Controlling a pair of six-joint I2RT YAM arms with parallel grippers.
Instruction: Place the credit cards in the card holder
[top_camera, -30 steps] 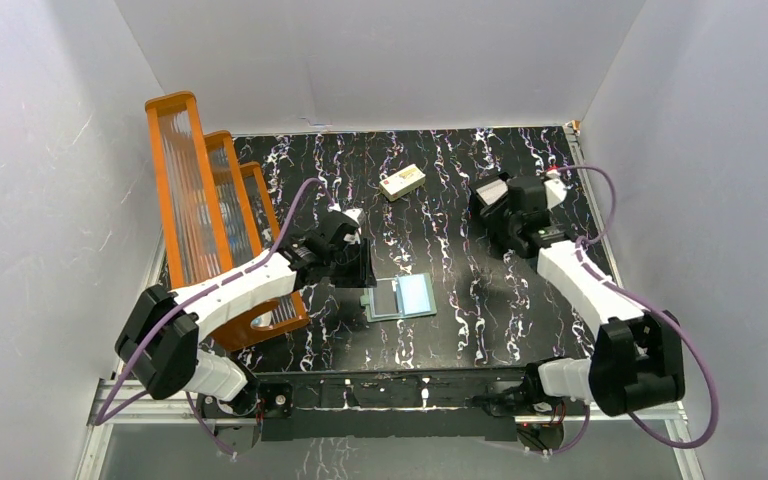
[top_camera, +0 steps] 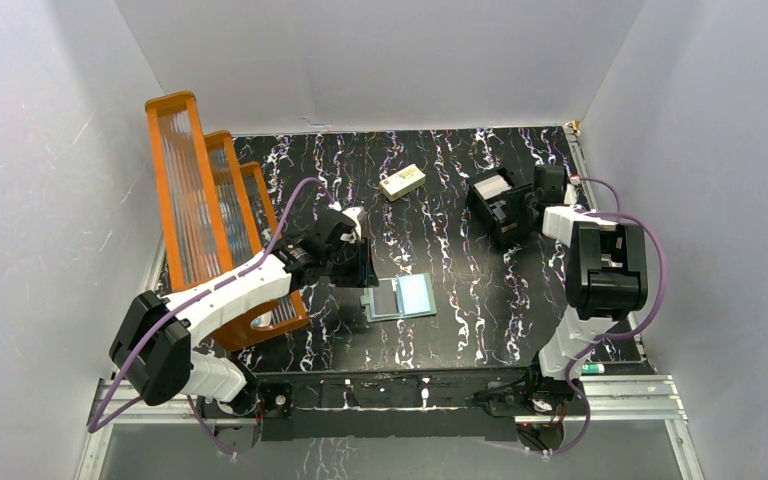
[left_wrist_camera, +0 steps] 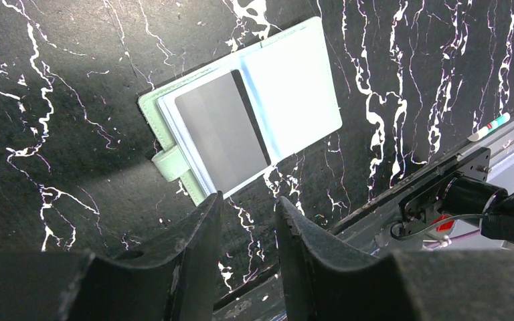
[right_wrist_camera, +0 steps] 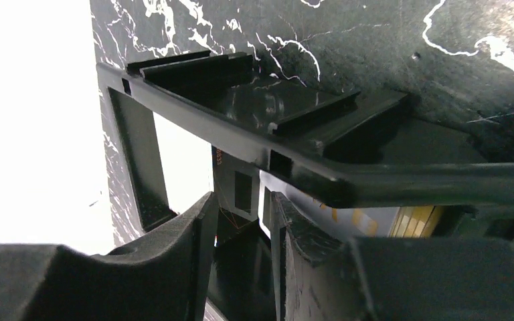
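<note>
The card holder [left_wrist_camera: 294, 83], pale green and opened flat, lies on the dark marbled table. One half has a grey window pocket [left_wrist_camera: 221, 130], the other a plain pale panel. Above its near edge is my left gripper, its fingers apart and nothing between them. Over at the right, a black box [top_camera: 502, 228] holds the cards: a white one [right_wrist_camera: 184, 157], a dark one with orange print [right_wrist_camera: 222, 160], and a pale one [right_wrist_camera: 375, 219] partly hidden by the rim. My right gripper is open at the box, its fingertips by the dark card and not visibly gripping anything.
A small cream box [top_camera: 402, 182] sits towards the back middle. Orange-framed racks [top_camera: 182, 190] stand along the left side. The black box's raised rim [right_wrist_camera: 207, 130] crosses close beyond my right fingers. Table between holder and black box is clear.
My right arm has swung and reached further back, bringing its gripper to the right side of the black box. The left arm is nearly still, and the holder has not moved.
</note>
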